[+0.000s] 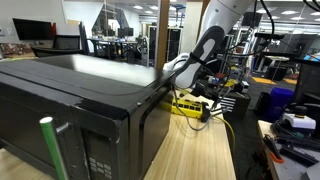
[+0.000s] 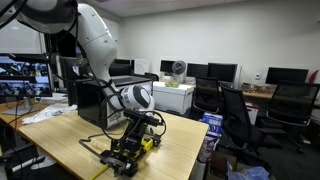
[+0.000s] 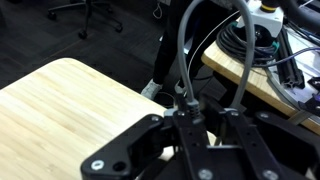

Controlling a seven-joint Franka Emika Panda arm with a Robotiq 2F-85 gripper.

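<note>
At the bottom of the wrist view, my gripper is shut around something at the fingertips. A grey cable runs from the top edge down to the fingers, so it appears to be what is held, though the grip itself is dark and partly hidden. In exterior view 2 the gripper hangs low over the front part of the wooden table, close to a yellow object lying there. Exterior view 1 shows that yellow object just past the black box-shaped appliance, with the dark end of the arm beside it.
The large black appliance takes up the left of the table in exterior view 1. Bare wooden tabletop lies to its right. Another bench with coiled black cable stands across a gap in the wrist view. Office chairs stand behind.
</note>
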